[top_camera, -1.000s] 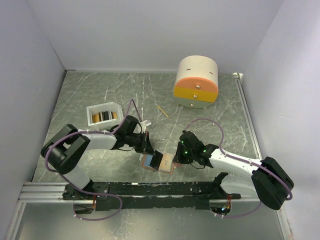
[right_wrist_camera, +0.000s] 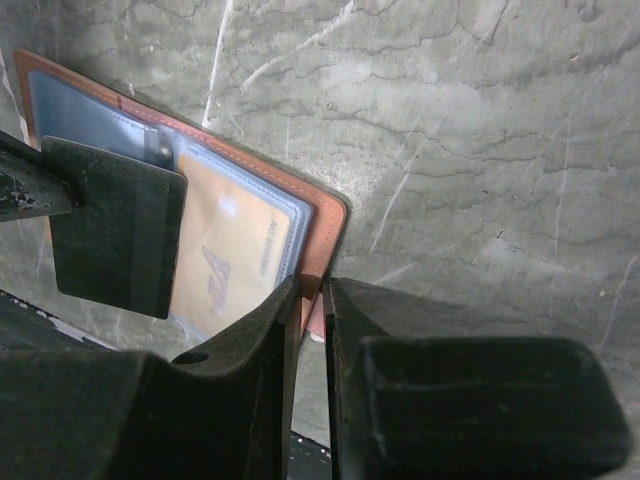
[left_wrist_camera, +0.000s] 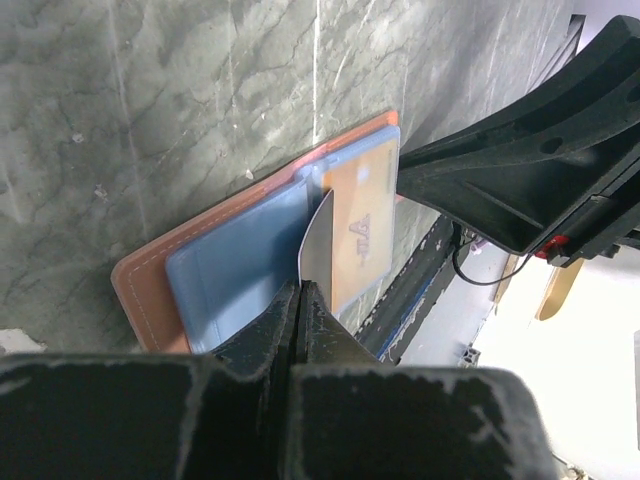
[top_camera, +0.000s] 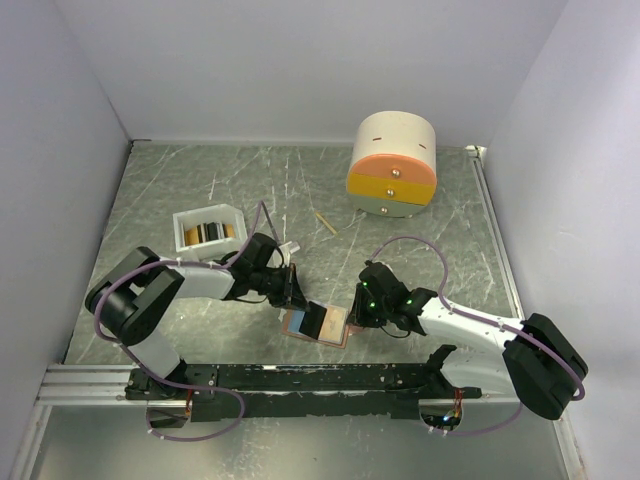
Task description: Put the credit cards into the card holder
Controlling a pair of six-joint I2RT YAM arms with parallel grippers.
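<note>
The open card holder (top_camera: pixel 330 324) lies near the table's front, tan with pale blue sleeves (left_wrist_camera: pixel 235 265). A dark card is in my left gripper (top_camera: pixel 300 303), which is shut on it and holds it over the holder; in the left wrist view the card (left_wrist_camera: pixel 316 245) appears edge-on between the fingertips. My right gripper (top_camera: pixel 355 320) is at the holder's right end, its fingertips (right_wrist_camera: pixel 340 310) on or beside the edge of the tan holder (right_wrist_camera: pixel 323 225); I cannot tell whether they grip it.
A white tray (top_camera: pixel 183 244) with several cards stands at the back left. A rounded drawer box (top_camera: pixel 391 150) stands at the back right, with a thin yellowish stick (top_camera: pixel 326 223) left of it. The table's middle and right are mostly clear.
My left gripper and the dark card have shifted very slightly; the right gripper looks unchanged in the top view.
</note>
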